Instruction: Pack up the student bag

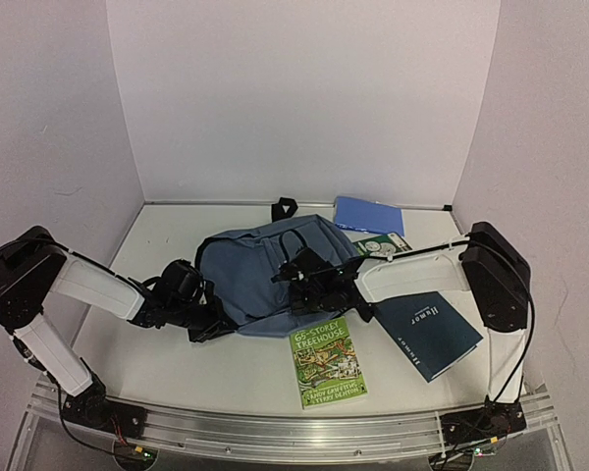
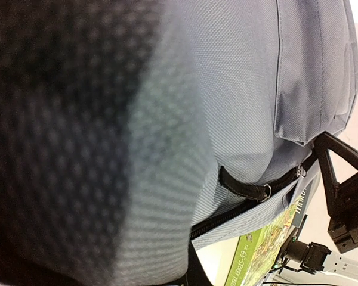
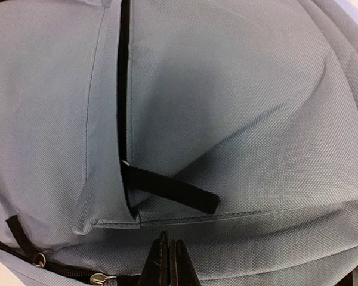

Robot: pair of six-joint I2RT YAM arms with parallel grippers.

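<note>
The grey-blue student bag (image 1: 240,270) lies on the table, its zipped opening along the front edge. At its front left corner stands my left gripper (image 1: 233,329). Bag fabric (image 2: 238,89) fills much of the left wrist view and hides most of that gripper; only a dark fingertip (image 2: 197,271) shows, so its hold is unclear. My right gripper is over the bag's front, fingers together, with nothing visible between them. Just left of it in that view lie the metal zipper slider (image 3: 101,278) and a black pull tab (image 3: 173,187).
A green Treehouse book (image 1: 329,363) lies in front of the bag. To the right are a dark blue Humor book (image 1: 427,334), a green-and-white book (image 1: 383,245) and a blue folder (image 1: 368,215). Bare table (image 1: 177,373) spreads at the front left.
</note>
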